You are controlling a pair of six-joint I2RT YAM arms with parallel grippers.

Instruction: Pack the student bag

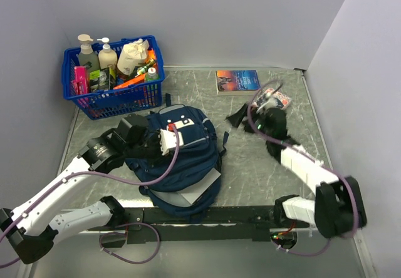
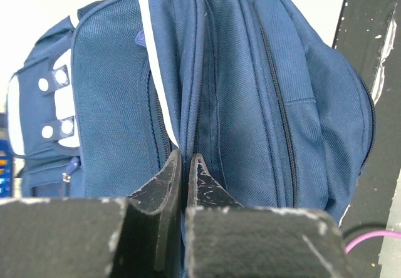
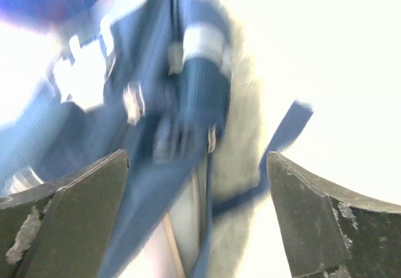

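The navy backpack lies on the grey counter, with a pale flat item showing in its lower opening. My left gripper is over it, shut on the bag's fabric edge with white piping. My right gripper stands open to the right of the bag, blurred in the top view. Its view shows straps and blurred bag fabric between the open fingers.
A full blue basket sits back left. A paperback lies at the back, and another book lies partly behind the right arm. Walls enclose the counter.
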